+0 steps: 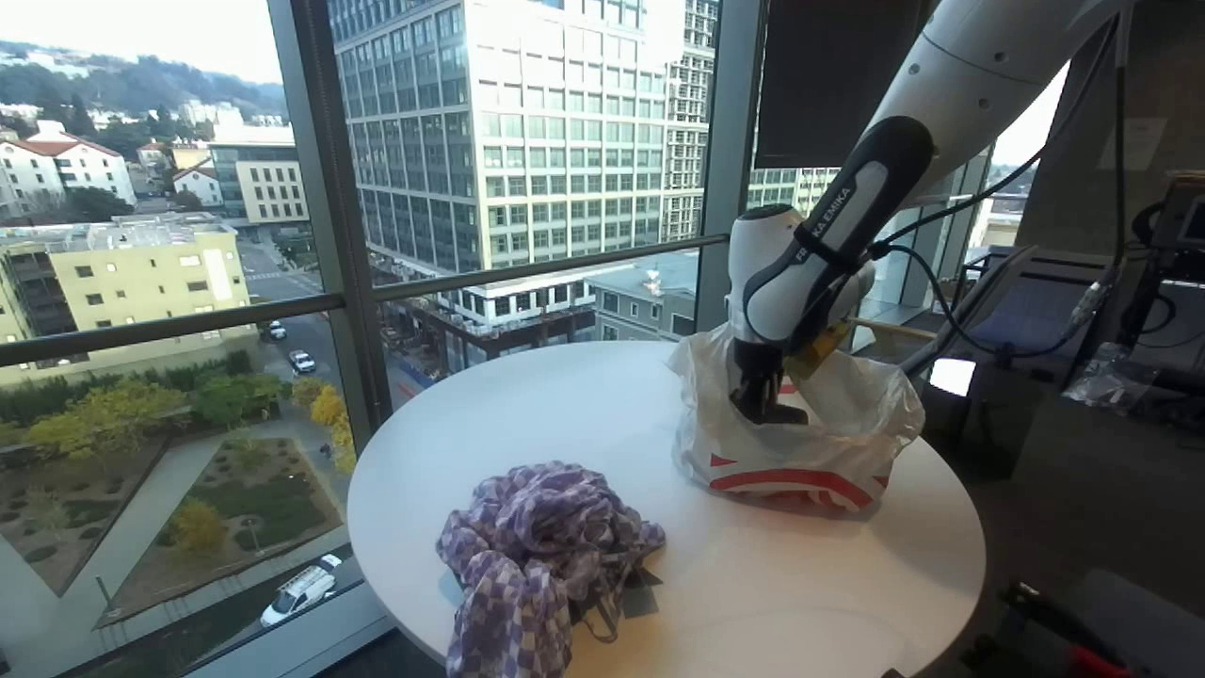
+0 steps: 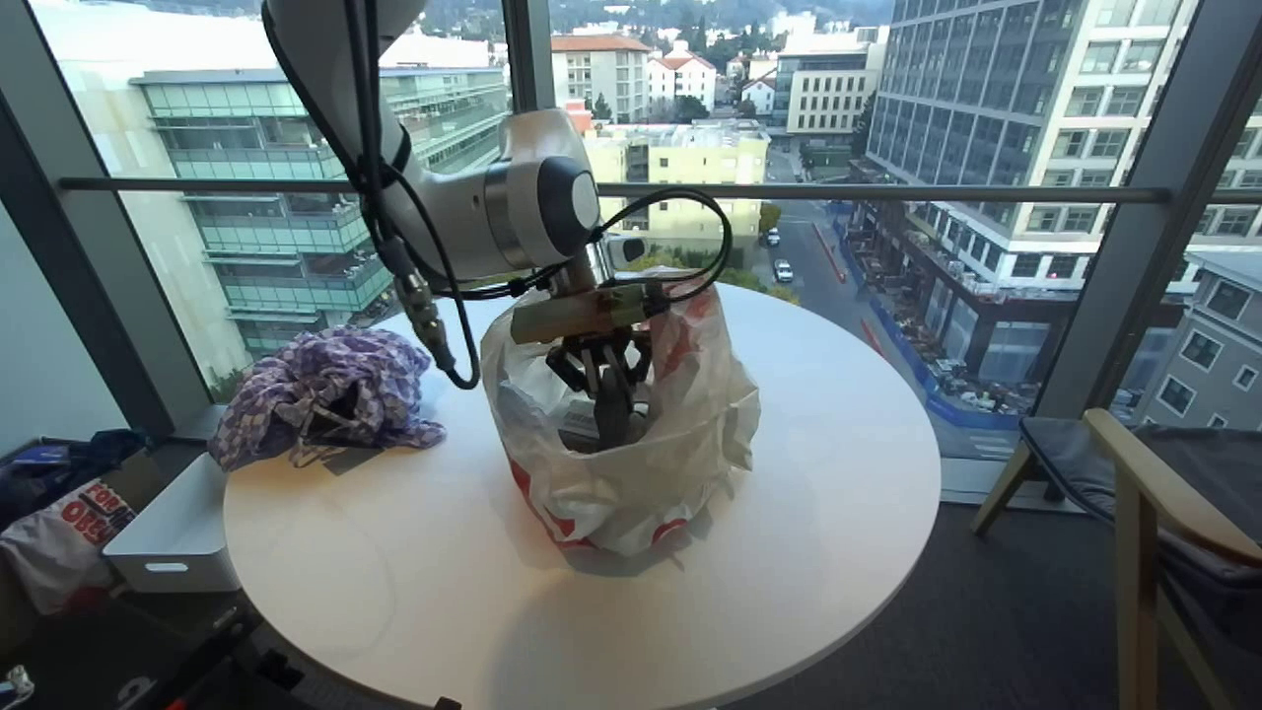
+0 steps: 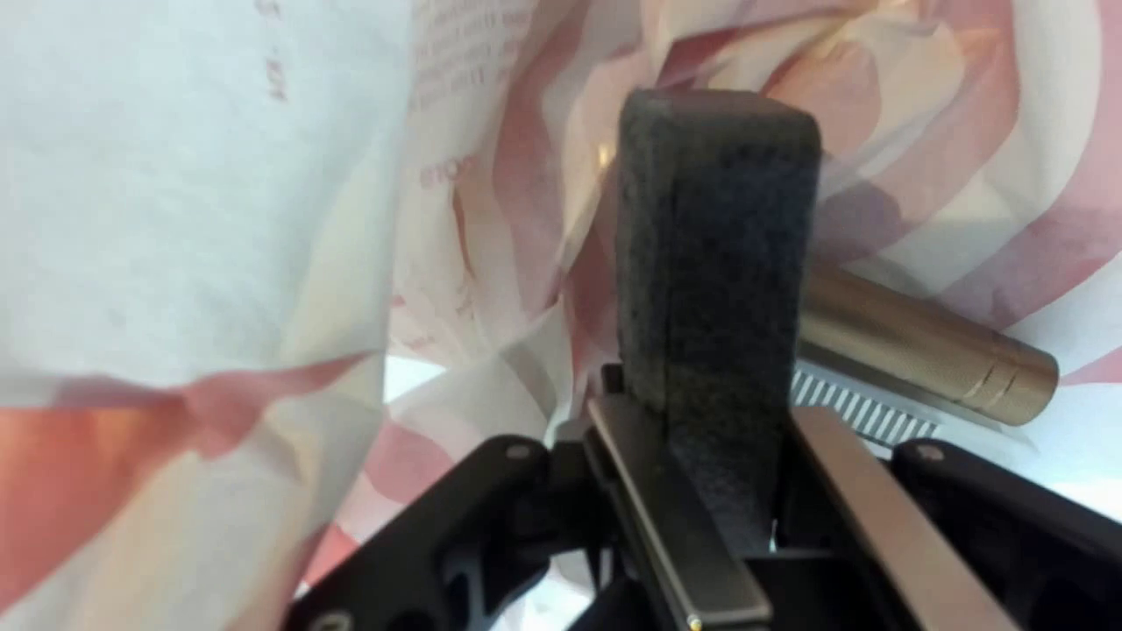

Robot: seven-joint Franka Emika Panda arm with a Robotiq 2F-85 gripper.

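Observation:
A white plastic bag with red markings (image 1: 791, 469) stands with its mouth open on the round white table (image 1: 531, 395). My gripper is shut on a dark grey block (image 3: 726, 242), whose long end sticks out beyond the fingers (image 3: 673, 505). In the second exterior view the gripper (image 2: 600, 361) points down into the bag's mouth, and the block (image 2: 612, 414) hangs within the opening. Below the block, a bronze-coloured cylinder (image 3: 936, 347) lies against the bag's striped lining beside a pale ridged strip (image 3: 862, 405).
A crumpled purple checked cloth (image 1: 554, 531) lies on the table, apart from the bag. Bare tabletop surrounds the bag on its other sides. Off the table are a white bin (image 2: 177, 532) and a wooden-armed chair (image 2: 1136, 497).

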